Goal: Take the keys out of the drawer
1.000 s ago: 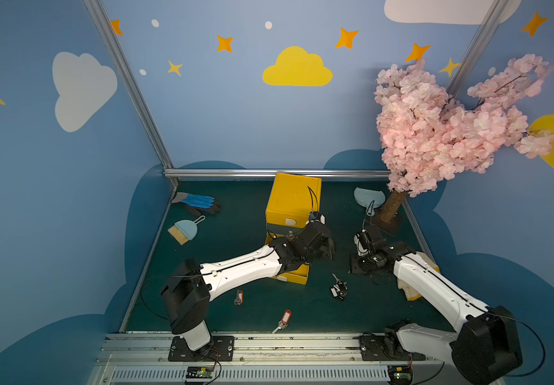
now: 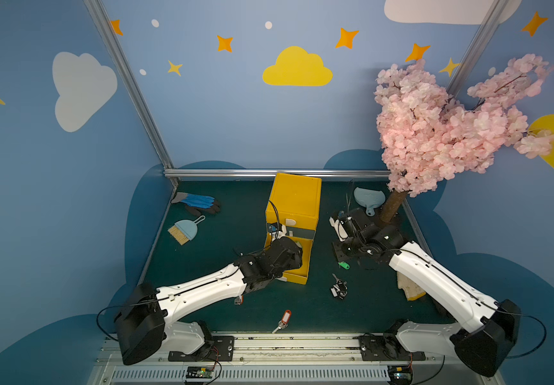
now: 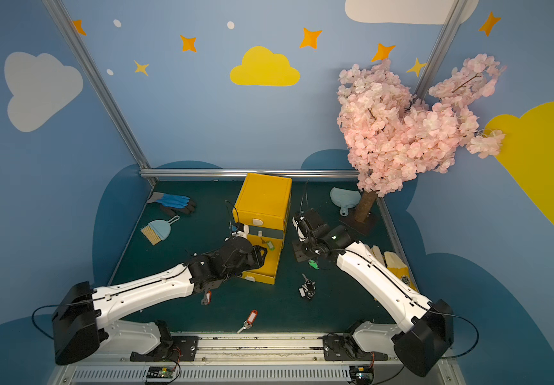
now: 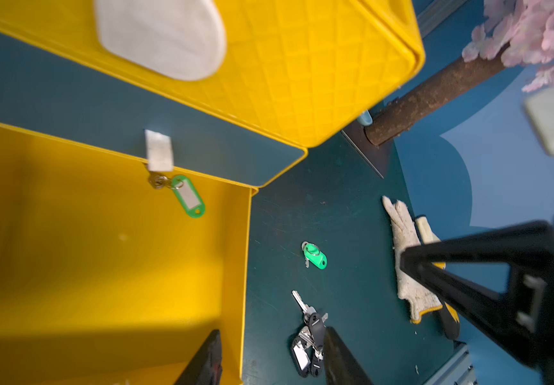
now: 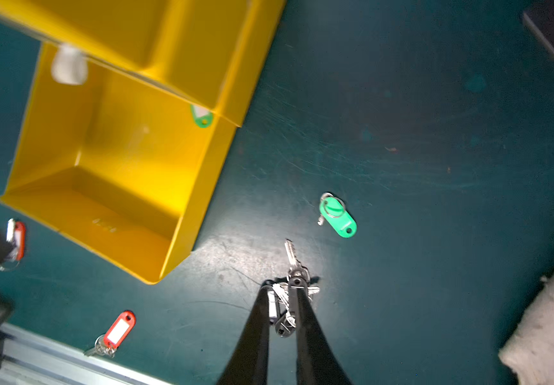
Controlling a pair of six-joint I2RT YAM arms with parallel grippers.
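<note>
A yellow drawer [image 5: 132,166] is pulled out of the yellow box [image 2: 294,195]. Inside, near the back right corner, lies a key ring with a green tag; in the right wrist view the box's edge partly covers this tag. My left gripper is over the drawer's right side, fingers apart and nothing between them. To the right of the drawer, above the table, my right gripper is shut, with no object visible in it. Another green-tagged key [image 5: 339,217] and a bunch of black-tagged keys [image 4: 309,343] lie on the table right of the drawer.
Red-tagged keys lie at the front [image 2: 285,317] and left of the drawer [image 3: 207,297]. A pale glove [image 4: 411,269] is at the right, a blue dustpan [image 2: 370,199] behind. The brush [image 2: 185,231] and blue glove [image 2: 200,202] occupy the left.
My left arm has shifted left, exposing more of the drawer's right side. The right arm has moved left toward the drawer. The green-tagged key on the table, not visible a second ago, now shows.
</note>
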